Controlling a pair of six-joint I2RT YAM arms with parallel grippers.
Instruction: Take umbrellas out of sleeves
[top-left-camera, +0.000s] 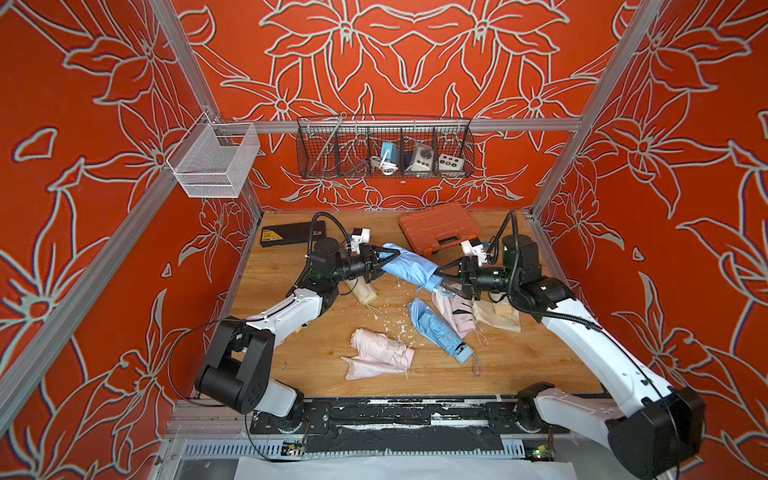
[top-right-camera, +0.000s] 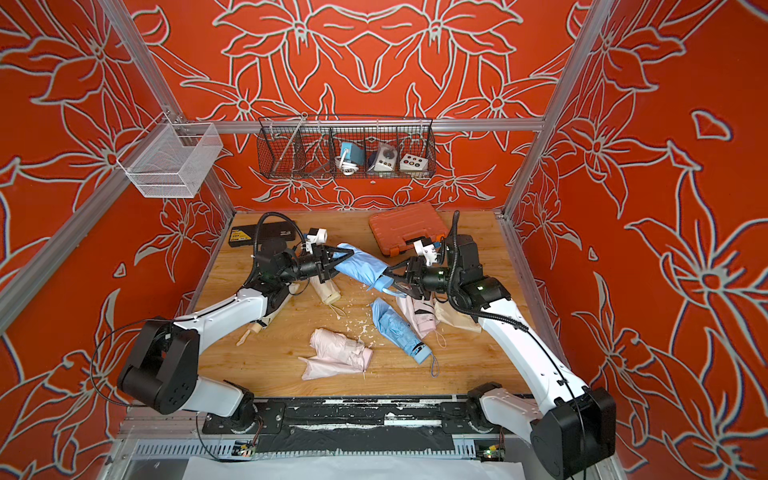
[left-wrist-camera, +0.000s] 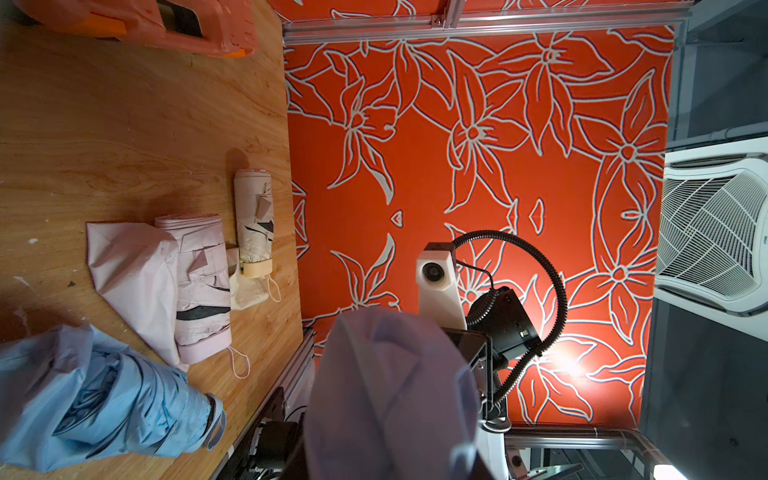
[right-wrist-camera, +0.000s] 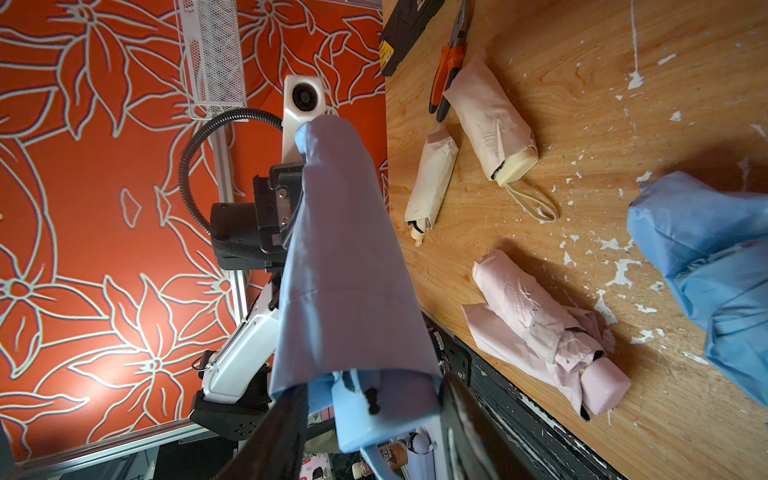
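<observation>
A light-blue sleeved umbrella (top-left-camera: 409, 265) is held in the air between my grippers. My left gripper (top-left-camera: 384, 260) is shut on its far end. At the handle end, my right gripper (top-left-camera: 453, 273) has its fingers either side of the blue cap (right-wrist-camera: 384, 412), which shows below the sleeve's mouth; whether they touch it is unclear. On the table lie another blue umbrella (top-right-camera: 400, 332) with loose fabric, pink umbrellas (top-left-camera: 376, 352) (left-wrist-camera: 200, 288) with loose sleeves, and cream umbrellas (right-wrist-camera: 488, 120) (left-wrist-camera: 252, 224).
A red case (top-left-camera: 440, 228), black flat case (top-left-camera: 292, 233) and orange-handled pliers (right-wrist-camera: 444, 76) are at the back. A wire basket (top-left-camera: 384, 148) and a white basket (top-left-camera: 212, 164) hang on the walls. Bare table shows at front left.
</observation>
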